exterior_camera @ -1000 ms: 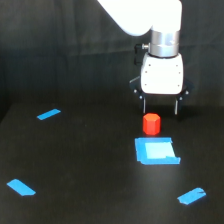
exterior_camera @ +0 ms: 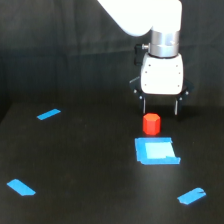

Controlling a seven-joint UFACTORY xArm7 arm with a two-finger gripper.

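Note:
A small red block (exterior_camera: 151, 124) stands on the dark table, right of the middle of the camera view. Just in front of it is a white square patch (exterior_camera: 160, 150) edged with blue tape. My gripper (exterior_camera: 160, 105) points down above and behind the block in the picture, its dark fingers spread apart and hard to make out against the black background. Nothing shows between them. The fingertips appear higher in the picture than the block and do not visibly touch it; how far apart they are in depth I cannot tell.
Blue tape strips lie at the back left (exterior_camera: 49, 114), front left (exterior_camera: 21, 187) and front right (exterior_camera: 191, 196). Bare dark table fills the left and middle. A black backdrop hangs behind.

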